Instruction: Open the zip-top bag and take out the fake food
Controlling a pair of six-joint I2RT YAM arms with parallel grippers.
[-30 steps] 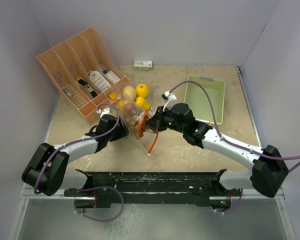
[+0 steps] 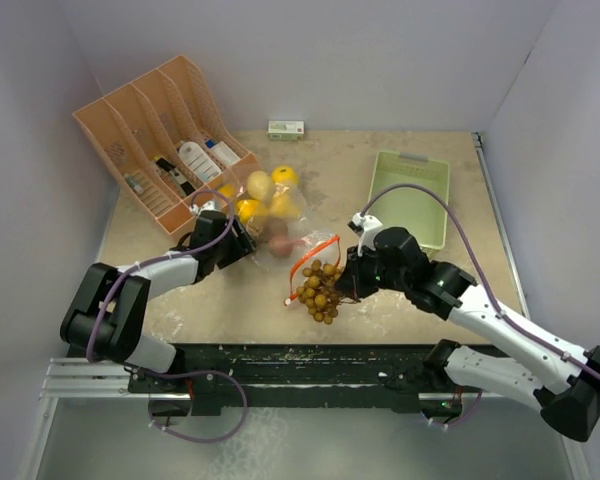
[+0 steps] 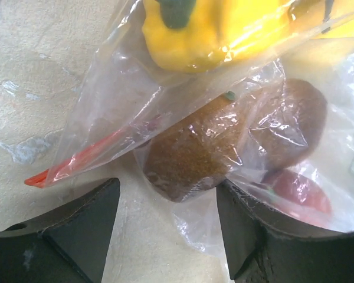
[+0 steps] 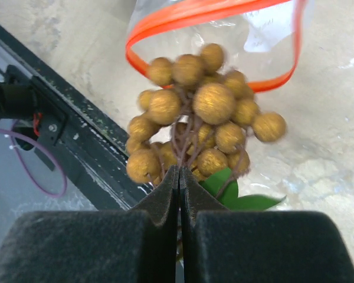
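The clear zip-top bag (image 2: 280, 230), with an orange zip edge (image 4: 212, 12), holds yellow, brown and reddish fake food, such as a brown piece (image 3: 194, 153). My left gripper (image 2: 242, 240) is at the bag's left, part open; in its wrist view the fingers straddle the bag's lower edge, and whether plastic is between them is unclear. My right gripper (image 2: 345, 275) is shut on the stems of a bunch of brown grapes (image 4: 212, 103) with green leaves, hanging just outside the bag's orange mouth.
An orange divided organiser (image 2: 120, 120) with bottles stands back left. A green bin (image 2: 408, 190) stands at the right. A small box (image 2: 286, 130) is against the back wall. Bare table lies in front of the bag.
My right gripper has moved right and toward the front, drawing the grape bunch out of the bag's mouth. The left arm has shifted slightly.
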